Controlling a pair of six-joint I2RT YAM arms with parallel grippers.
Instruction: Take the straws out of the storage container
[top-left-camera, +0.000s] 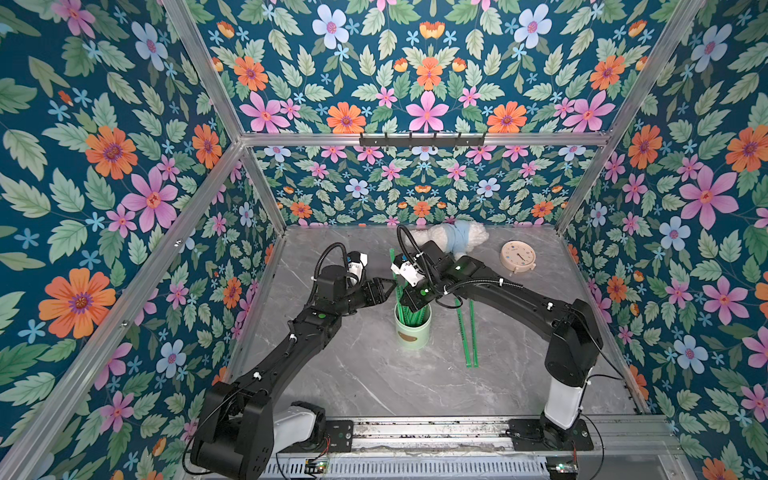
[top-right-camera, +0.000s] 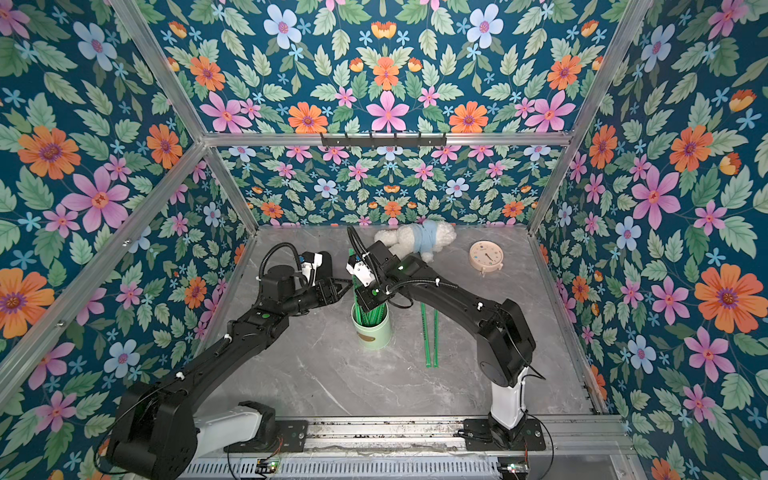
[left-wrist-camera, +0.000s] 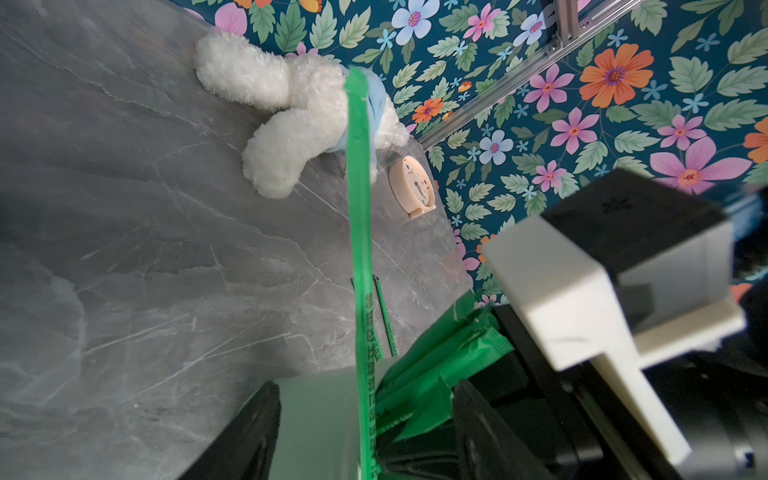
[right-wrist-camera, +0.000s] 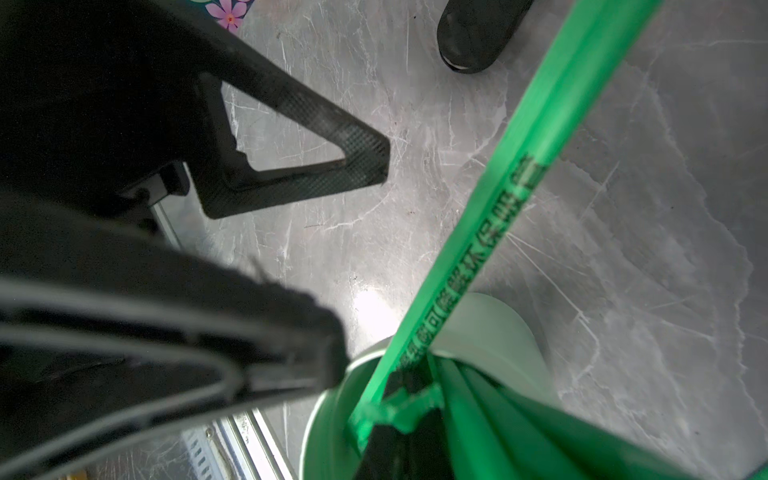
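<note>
A pale green container (top-left-camera: 413, 339) holds a bundle of green straws (top-right-camera: 369, 314); one straw (left-wrist-camera: 359, 200) stands taller, rising past the left gripper's view. My left gripper (top-left-camera: 384, 291) is part open just left of that straw, its fingertips low in its wrist view either side of the straw. My right gripper (top-right-camera: 364, 297) is over the container, its fingers down among the straws and shut; whether a straw is between them is hard to tell. Two straws (top-left-camera: 468, 340) lie on the table right of the container.
A white plush toy (top-left-camera: 468, 237) lies at the back and a round clock (top-left-camera: 518, 256) at the back right. The table (top-left-camera: 360, 376) is clear at the front.
</note>
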